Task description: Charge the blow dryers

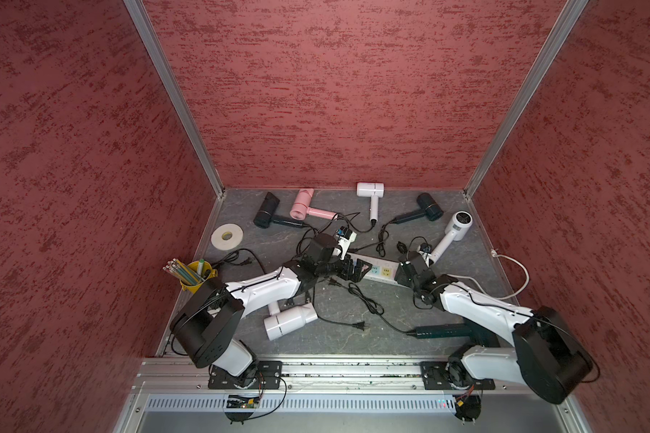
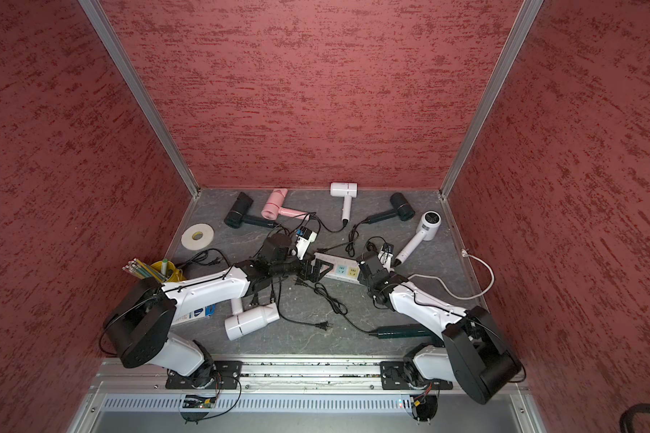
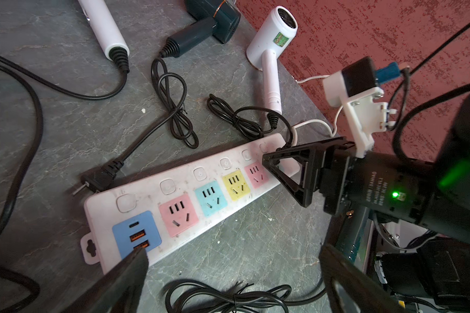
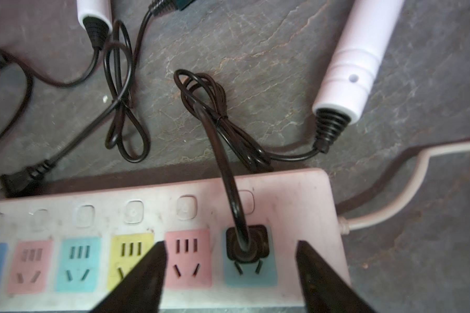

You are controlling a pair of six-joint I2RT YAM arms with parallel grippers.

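Observation:
The white power strip (image 3: 193, 232) has a black plug (image 4: 248, 245) seated in its rightmost socket, cord rising toward a bundle beside a white dryer (image 4: 355, 73). My right gripper is over that socket, its blurred fingers apart on either side of the plug. My left gripper is open above the strip's front edge, nothing between its fingers. A loose black plug (image 3: 101, 177) lies behind the strip's left part. Other dryers, dark (image 1: 427, 205), pink (image 1: 302, 203) and white (image 1: 370, 189), lie along the back.
A yellow cup of pens (image 1: 195, 278) and a tape roll (image 1: 226, 235) are at the left. A white dryer (image 1: 289, 321) and a dark one (image 1: 440, 330) lie at the front. Cords cross much of the table.

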